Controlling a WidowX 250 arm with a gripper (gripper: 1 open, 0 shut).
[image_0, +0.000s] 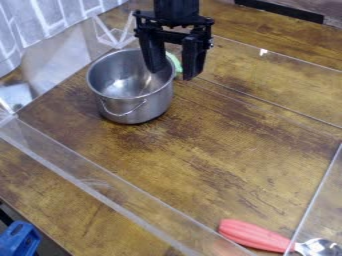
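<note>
My black gripper (173, 62) hangs at the top centre of the camera view, its two fingers spread apart at the back right rim of a steel pot (124, 102). A pale green item (175, 62) shows partly behind the gripper, just right of the pot; I cannot tell whether it is between the fingers. At the bottom right lies a red-handled utensil (257, 236) with a shiny metal head.
The wooden table (214, 160) is otherwise clear across the middle and right, inside transparent walls. A blue object (16, 240) sits at the bottom left corner, outside the walls.
</note>
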